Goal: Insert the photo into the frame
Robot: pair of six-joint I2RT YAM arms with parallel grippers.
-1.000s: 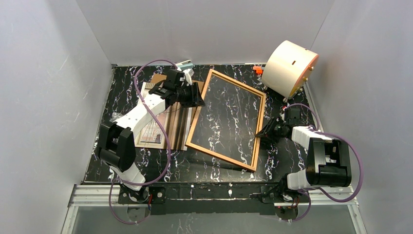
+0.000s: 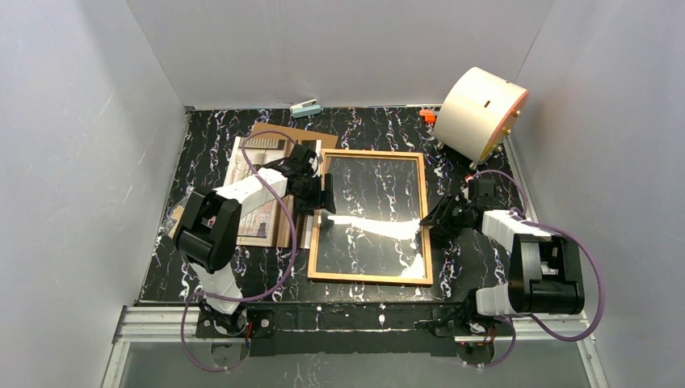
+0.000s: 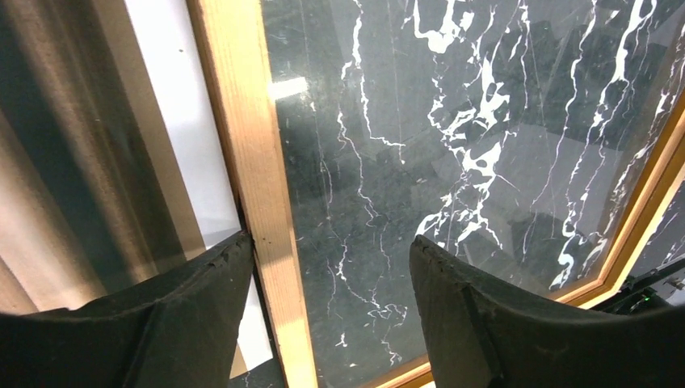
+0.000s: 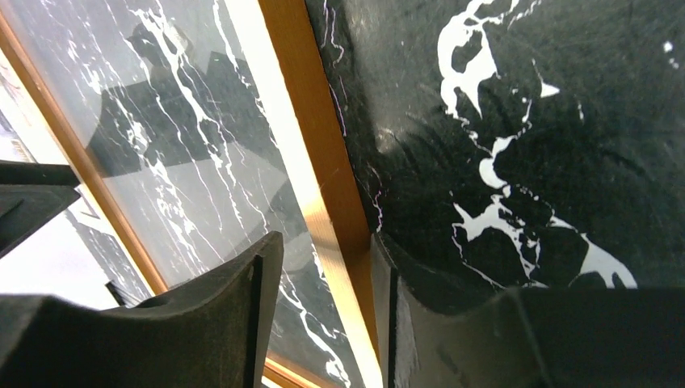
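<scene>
The light-wood frame (image 2: 371,279) lies on the dark marbled table with a clear, reflective pane inside it. My left gripper (image 2: 327,198) is over its left rail (image 3: 254,145); in the left wrist view its fingers stand apart, the left one against or very near the rail's outer side. At the right rail (image 4: 323,178) is my right gripper, its fingers parted with the rail between them. The right finger (image 4: 384,283) is close to the outer face, while a gap shows on the inner side. A picture (image 2: 258,225), seemingly the photo, lies left of the frame, partly covered by my left arm.
A brown board (image 2: 323,139) and a white strip (image 3: 182,121) lie left of the frame. At the back are a stapler (image 2: 305,108), an orange object (image 2: 428,115) and a large cream drum (image 2: 478,111). Marbled table is clear right of the frame.
The frame has turned anticlockwise from a tilt to nearly square with the table. My left gripper has moved towards the front with its left rail. The right arm has barely moved.
</scene>
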